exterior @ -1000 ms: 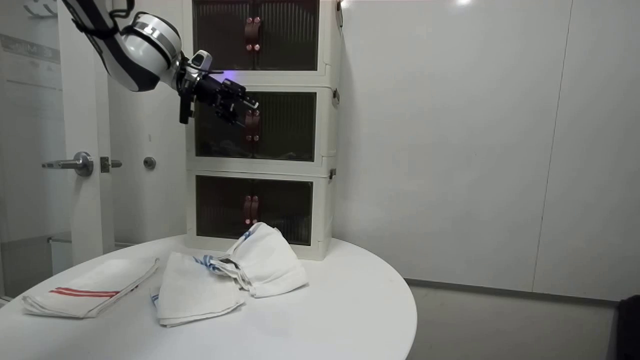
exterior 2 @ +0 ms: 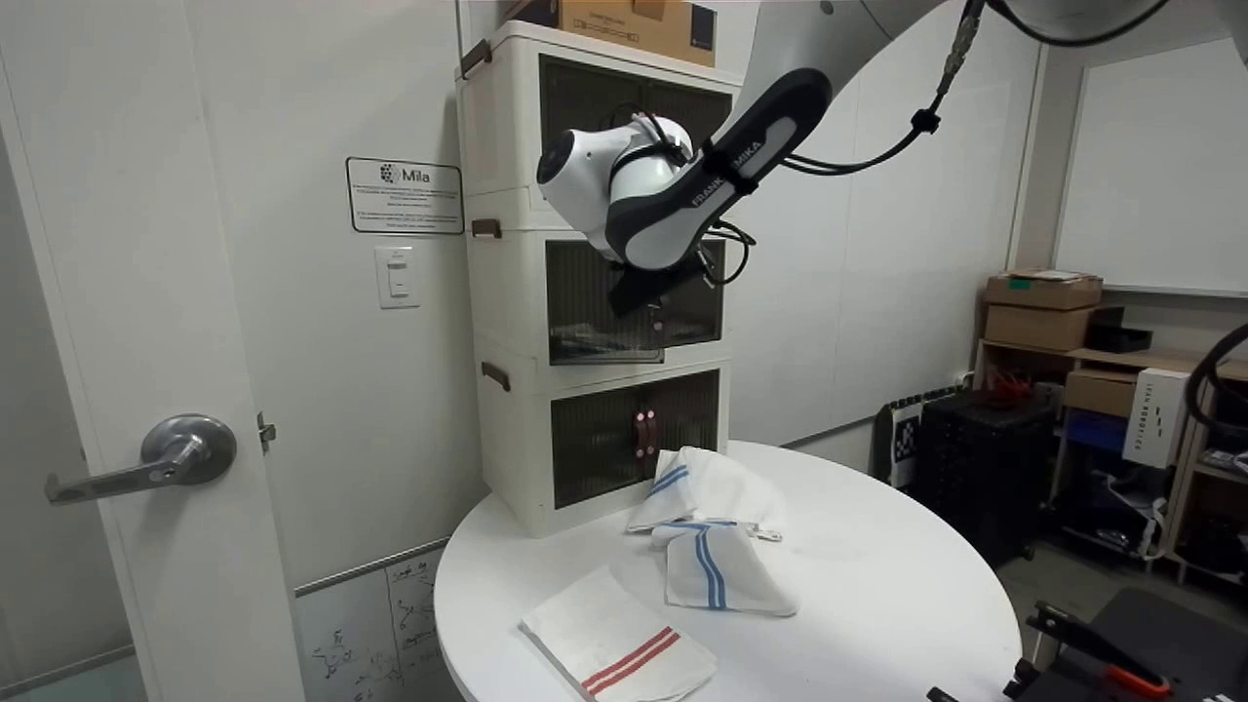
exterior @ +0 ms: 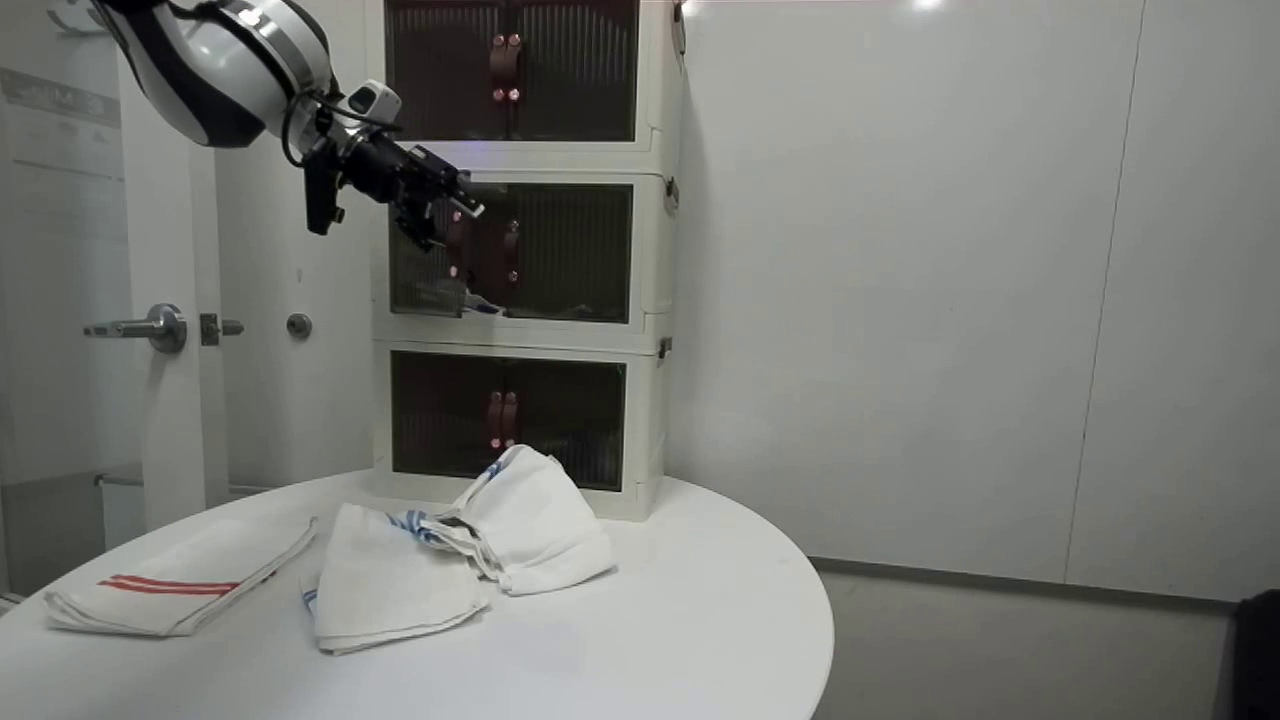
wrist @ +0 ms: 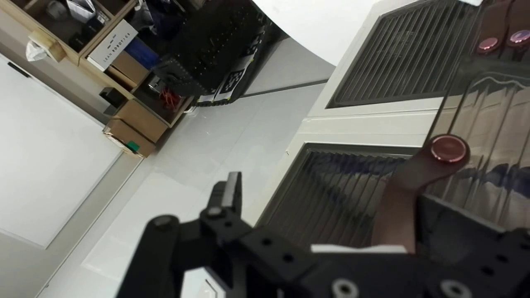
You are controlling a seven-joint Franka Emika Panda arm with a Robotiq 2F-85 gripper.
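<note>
The middle cabinet (exterior: 653, 258) of a white stack has two dark ribbed doors, its left one swung partly outward in exterior view 1. In the wrist view that door's brown leather handle (wrist: 400, 213) lies between the widely spread fingers of my open gripper. The right finger (wrist: 457, 218) is right against the handle; whether it passes through the loop I cannot tell. The right door (wrist: 343, 193) stays closed behind. From exterior view 1 my gripper (exterior: 453, 214) appears in front of the middle cabinet's left half. The arm hides it in exterior view 2.
On the round white table (exterior: 708, 612) lie a red-striped cloth (exterior: 180, 582) and two blue-striped cloths, one flatter (exterior: 390, 588) and one bunched (exterior: 540, 522) against the bottom cabinet (exterior: 654, 438). The table's right side is bare. A room door (exterior 2: 152, 351) stands at the left.
My gripper has moved left and slightly up, away from the cabinet's centre. The middle cabinet's left door and handle came outward with it, leaving a gap. The cloths have not moved.
</note>
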